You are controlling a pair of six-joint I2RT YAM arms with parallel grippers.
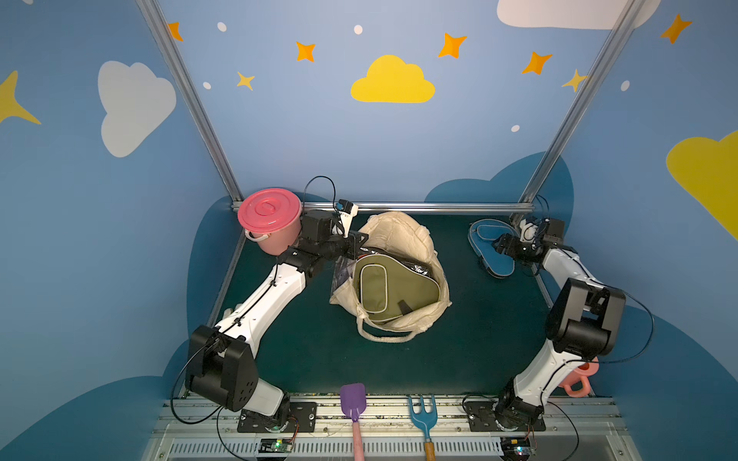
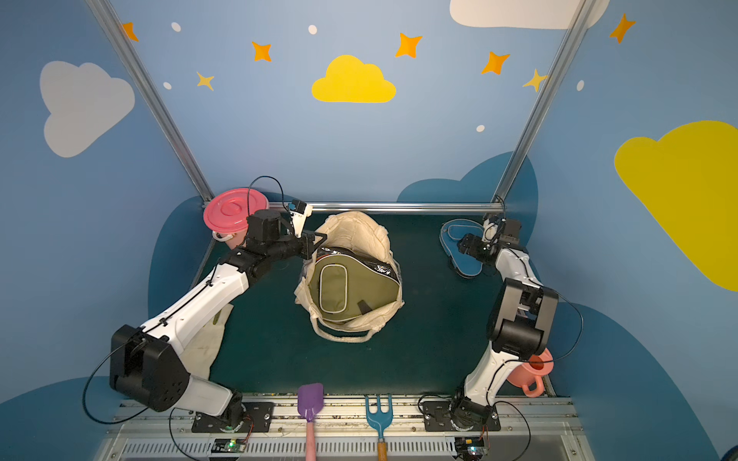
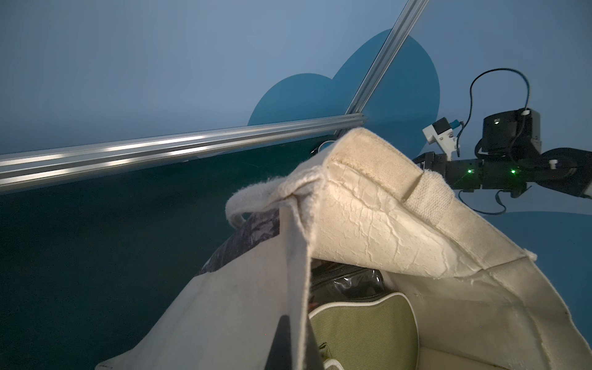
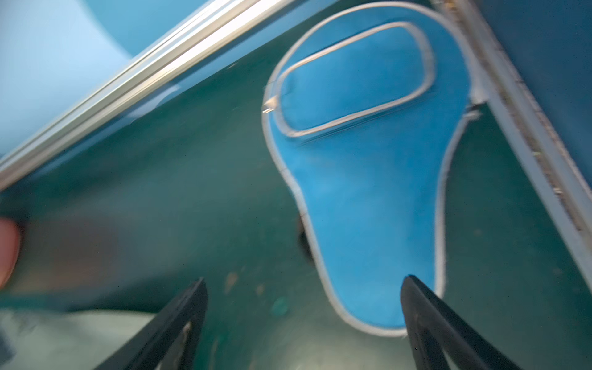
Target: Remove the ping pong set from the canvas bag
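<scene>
The cream canvas bag (image 1: 396, 224) stands mid-table with its mouth open. Inside it sit an olive-green paddle case (image 1: 403, 284) and, behind that, a black case (image 2: 369, 262). At the bag's left rim, my left gripper is shut on the canvas edge, one finger on either side. A blue paddle case (image 4: 370, 178) with white piping lies flat on the table at the right, outside the bag. Over that case hangs my right gripper, its fingers spread wide and nothing between them.
A pink lidded bucket (image 1: 269, 219) stands at the back left. A pink mug (image 2: 530, 374) is at the front right, partly behind the right arm. The purple spatula (image 1: 353, 399) and blue fork (image 1: 423, 418) lie along the front edge. Table between bag and blue case is clear.
</scene>
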